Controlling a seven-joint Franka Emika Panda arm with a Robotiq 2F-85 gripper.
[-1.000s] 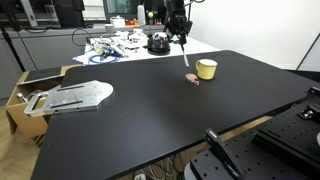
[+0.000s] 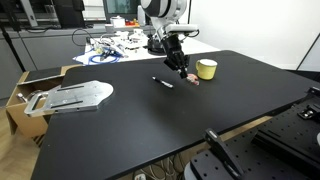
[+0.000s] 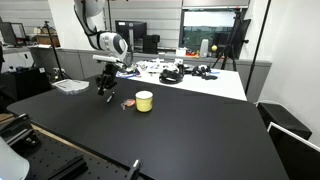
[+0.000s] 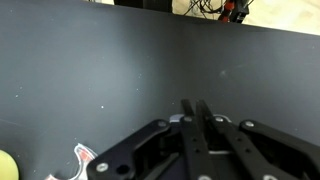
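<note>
A slim black-and-white pen (image 2: 163,82) lies on the dark table in exterior view 1, left of my gripper (image 2: 183,73). In that view the fingertips point down near the tabletop, apart from the pen. Exterior view 2 has the gripper (image 3: 103,90) low over the table beside the pen (image 3: 109,98). From the wrist, only pale bits show under the dark gripper; whether they belong to the pen is unclear. The gap between the fingers is hidden, so their state cannot be told.
A small pink-and-white object (image 2: 193,80) lies just right of the gripper, with a yellow mug (image 2: 206,69) behind it. A pale tray (image 2: 75,97) sits at the table's left. The table's front and middle are clear.
A second ago the pen hung below the raised gripper. About a second ago the pen showed upright, just below the gripper. Since a second ago the gripper has come down.
</note>
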